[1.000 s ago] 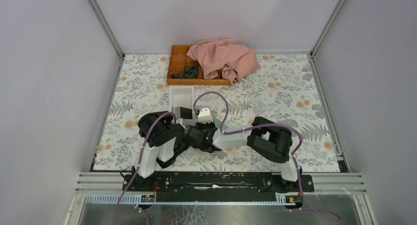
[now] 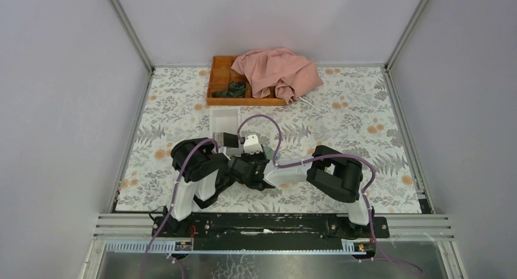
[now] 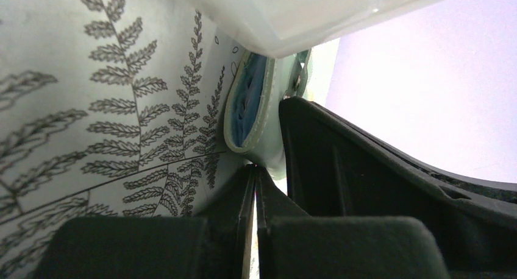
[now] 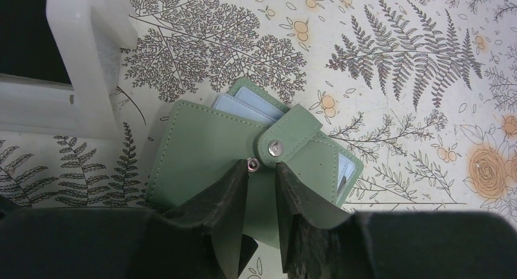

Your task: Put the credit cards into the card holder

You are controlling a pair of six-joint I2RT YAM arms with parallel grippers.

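Observation:
The green card holder (image 4: 204,139) lies on the patterned table in the right wrist view, with blue cards (image 4: 247,107) showing along its upper and right edges. Its strap (image 4: 292,133) carries a metal snap, which lies apart from the stud (image 4: 253,164) on the cover. Over the holder, just below the snap, my right gripper stands part open, nothing visible between its fingertips. In the left wrist view the holder (image 3: 271,114) appears edge-on. My left gripper is shut on its near edge, though the grip itself is mostly hidden.
A white tray (image 2: 225,120) stands close by the holder on its far left side. Behind it is a wooden box (image 2: 217,78) with a pink cloth (image 2: 277,72) draped over it. Both arms crowd together at the holder; the table's right side is free.
The right gripper's wrist has shifted slightly left and toward the front. The left arm has kept still.

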